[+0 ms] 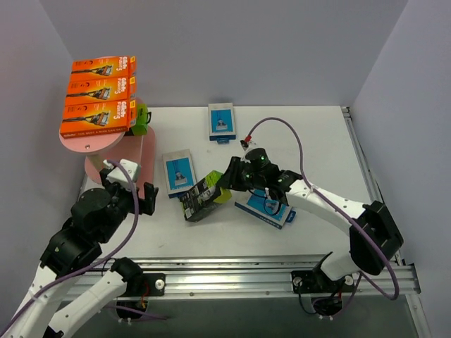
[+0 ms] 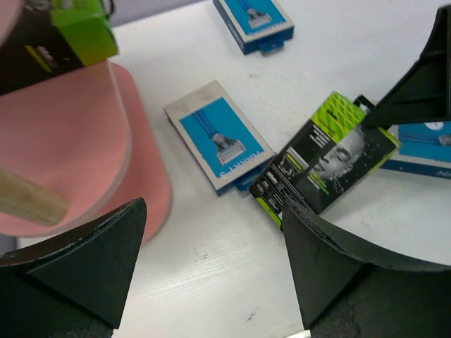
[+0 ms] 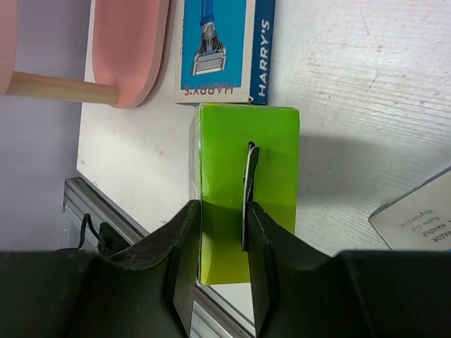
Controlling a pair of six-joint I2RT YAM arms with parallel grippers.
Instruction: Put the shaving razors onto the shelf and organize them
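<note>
A black-and-green razor box point(image 1: 203, 198) is tilted, its green end point(image 3: 225, 141) toward my right gripper point(image 1: 230, 179). In the right wrist view this gripper's fingers point(image 3: 184, 236) stand apart at the green end, and a thin hang tab point(image 3: 249, 179) touches one of them; how firmly they grip does not show. My left gripper stands open and empty in front of the pink shelf point(image 1: 146, 158). Three orange razor boxes point(image 1: 97, 92) lie on the shelf's top tier, with another green-ended box point(image 1: 141, 120) below them.
Blue-and-white razor boxes lie on the white table: one point(image 1: 179, 173) beside the shelf, one point(image 1: 221, 121) at the back, one point(image 1: 266, 207) partly under my right arm. The table's right side is clear. A metal rail point(image 1: 232, 267) runs along the front.
</note>
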